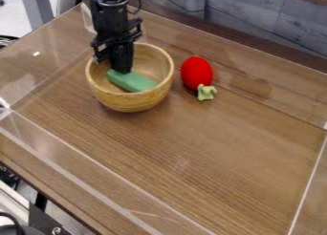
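Observation:
A wooden bowl (132,100) sits on the wooden table at the upper left of the camera view, with a green elongated object (134,81) lying inside it. The black gripper (118,61) reaches down from the top over the bowl's back part, its tips at or just above the green object's upper end; whether they touch it or hold it is hard to tell. Right of the bowl lies a red, rounded object (197,73) with a green part (207,92) at its lower end.
The table's left edge runs along the lower left. The front and right of the table (217,172) are clear. A low wall or ledge lines the back right edge.

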